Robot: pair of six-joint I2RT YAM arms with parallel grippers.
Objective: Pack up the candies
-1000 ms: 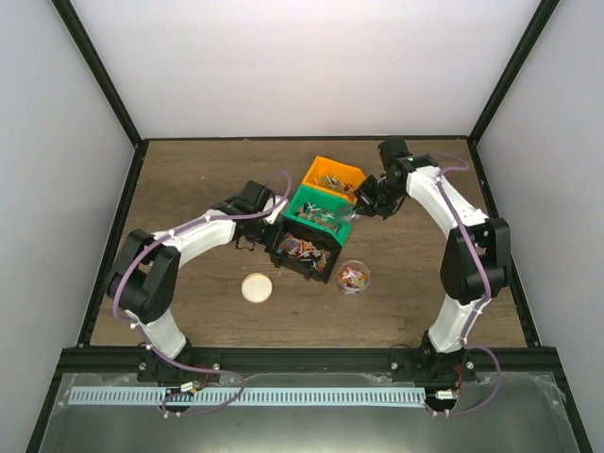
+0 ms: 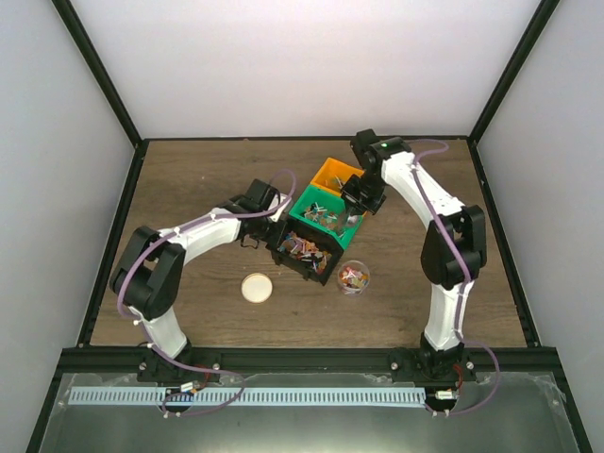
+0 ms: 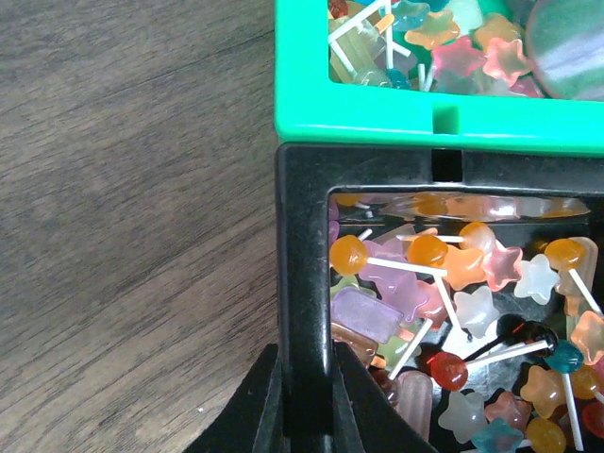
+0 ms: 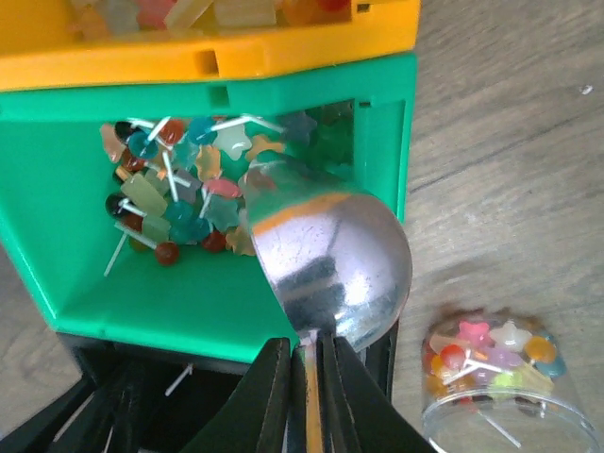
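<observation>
My left gripper is shut on the wall of the black bin [image 3: 304, 264], which holds many mixed candies [image 3: 406, 274]. Against that bin stands the green bin [image 4: 170, 311], with candies [image 4: 179, 175] gathered toward its far side. My right gripper is shut on the handle of a metal scoop [image 4: 330, 264]. The scoop's bowl hangs over the right part of the green bin, and its rounded surface faces the right wrist camera. Whether candies lie in the bowl is hidden. A clear round jar [image 2: 353, 277] with some candies stands beside the black bin.
The orange bin [image 2: 330, 171] with candies adjoins the green bin's far side. A round cream lid [image 2: 256, 288] lies on the table left of the black bin. Open table [image 2: 406, 302] extends to the right of the jar.
My right arm has shifted left, carrying the scoop further over the bins. The bins have moved very slightly. My left gripper has stayed nearly still at the black bin.
</observation>
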